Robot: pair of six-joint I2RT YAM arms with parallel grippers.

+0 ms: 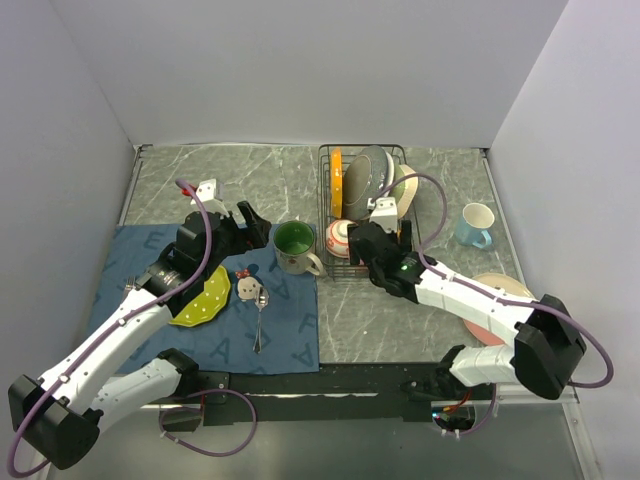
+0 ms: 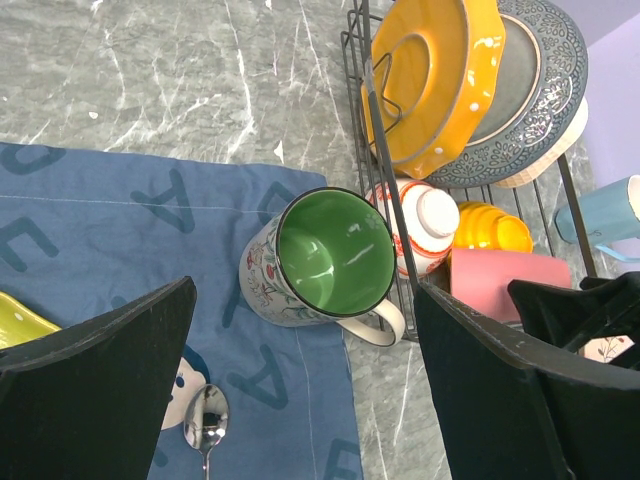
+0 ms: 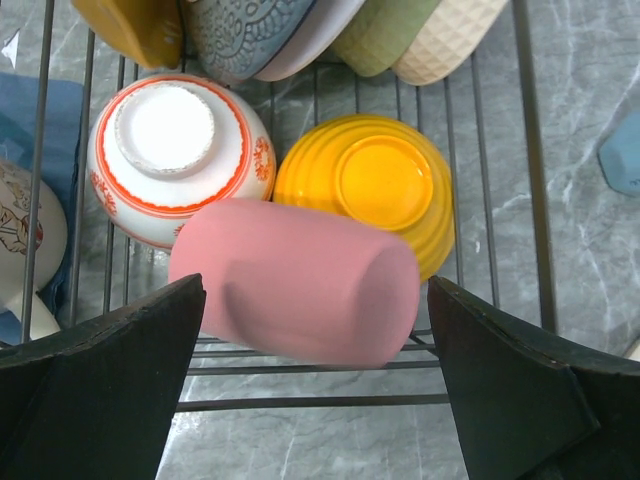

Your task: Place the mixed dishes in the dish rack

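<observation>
The wire dish rack (image 1: 323, 190) holds upright plates at its back, among them an orange dish (image 2: 440, 80) and a grey patterned plate (image 2: 540, 90). In front lie an upturned white-and-red bowl (image 3: 165, 130), a yellow bowl (image 3: 385, 180) and a pink cup (image 3: 300, 280) on its side. My right gripper is open above the rack's front, the pink cup showing between its fingers. Left of the rack, a green-lined mug (image 1: 294, 240) stands on the blue cloth. My left gripper (image 1: 257, 225) hangs open beside that mug, holding nothing.
A yellow-green plate (image 1: 205, 300) and a spoon (image 1: 259, 320) lie on the cloth (image 1: 290, 340). On the right stand a blue mug (image 1: 475, 225) and a pinkish plate (image 1: 500, 283), partly behind my right arm. The back-left counter is clear.
</observation>
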